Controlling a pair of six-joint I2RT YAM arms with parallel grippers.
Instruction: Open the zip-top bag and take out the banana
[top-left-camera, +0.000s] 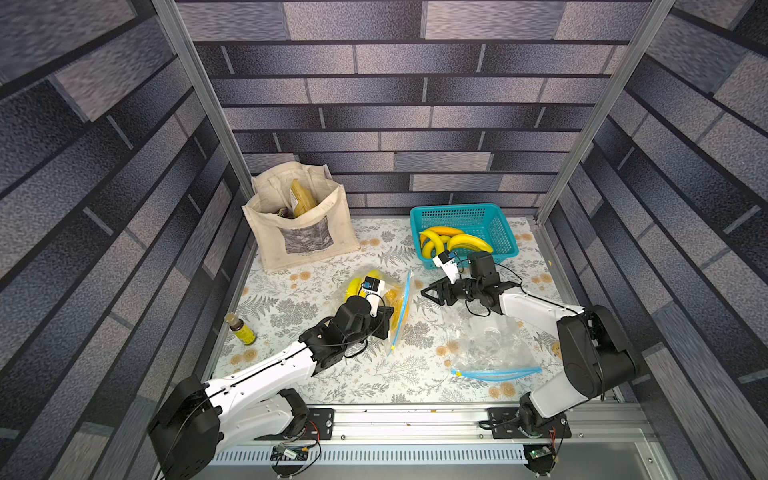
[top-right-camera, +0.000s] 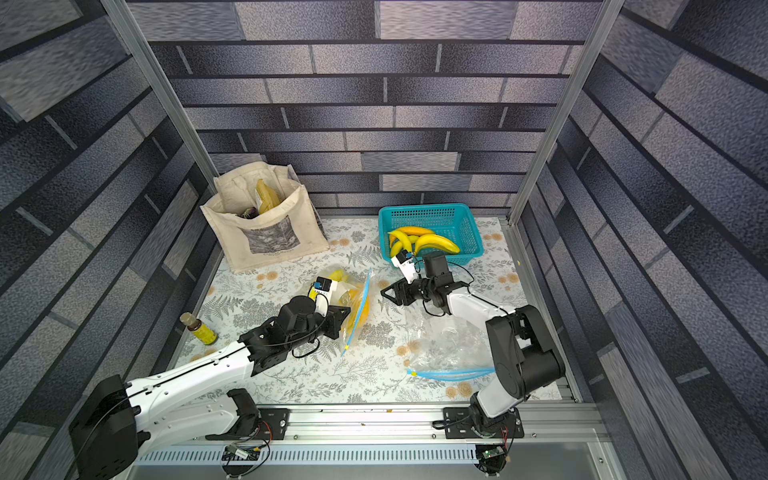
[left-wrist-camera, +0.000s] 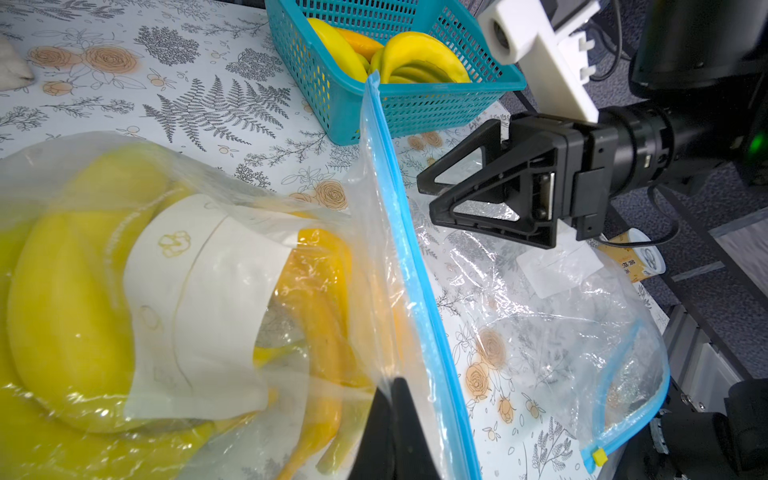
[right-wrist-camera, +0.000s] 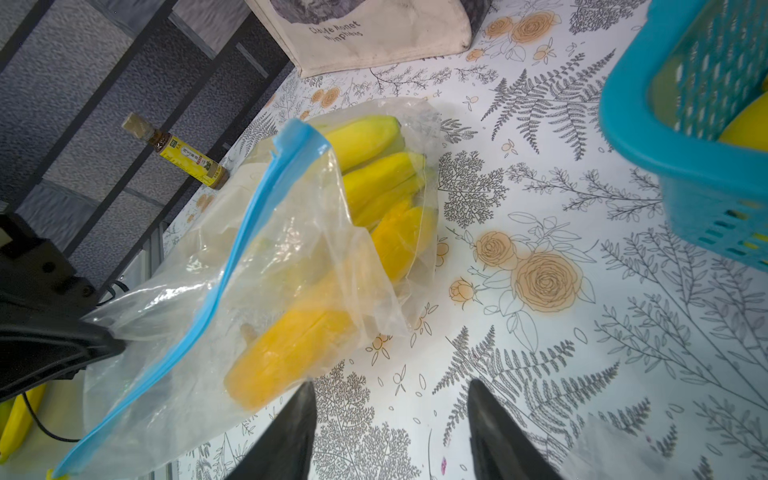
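The clear zip bag (left-wrist-camera: 200, 168) with several yellow bananas (left-wrist-camera: 88, 272) inside lies left of centre, its blue zip strip (left-wrist-camera: 400, 216) standing up along its right side. In the left wrist view, my left gripper is shut on the thin film beside the strip; the right wrist view shows the film drawn to its tip (right-wrist-camera: 104, 340). Whether the bag's mouth is parted is hard to tell. My right gripper is open and empty, its fingers (right-wrist-camera: 292, 428) apart from the bag, to the right of the strip.
A teal basket (top-left-camera: 508, 232) with loose bananas (top-left-camera: 472, 242) stands behind the right arm. An empty clear bag (top-left-camera: 492, 340) lies at front right. A cloth tote (top-left-camera: 308, 236) is at back left, a small bottle (top-left-camera: 241, 329) at left.
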